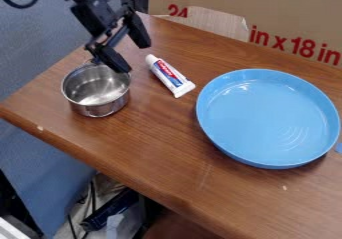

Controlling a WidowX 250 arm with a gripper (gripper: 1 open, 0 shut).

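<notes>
My black gripper (118, 47) hangs at the upper left over the back rim of a steel pot (96, 96), angled downward; its fingers look apart, with one reaching toward the pot and one toward the toothpaste. The white toothpaste tube (170, 75) with red and blue print lies on the wooden table just right of the pot. A light blue plate (267, 118) sits on the right side of the table. Whether the fingertips touch the pot is unclear.
A cardboard box (267, 13) stands behind the table (160, 163). The table's left edge is close to the pot, with cables and clutter below it. Bare wood lies in front of the pot and plate.
</notes>
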